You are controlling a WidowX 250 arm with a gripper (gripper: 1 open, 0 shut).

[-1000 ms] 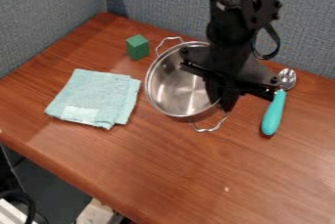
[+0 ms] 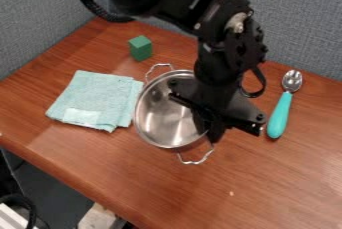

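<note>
My gripper (image 2: 211, 123) reaches down from the top to the right side of a steel pot (image 2: 163, 121) with two wire handles, its fingertips at or inside the rim; whether they grip it is hidden by the dark arm. A folded pale cyan cloth (image 2: 94, 100) lies to the left. A green block (image 2: 140, 48) stands behind, and a spoon with a turquoise handle (image 2: 279, 115) lies to the right.
The wooden table (image 2: 214, 193) is clear at the front and front right. Grey padded walls bound the back and left. A dark gap lies past the front-left edge.
The arm and the pot have moved down in the view, toward the front; the pot now sits slightly lower and closer to the cloth.
</note>
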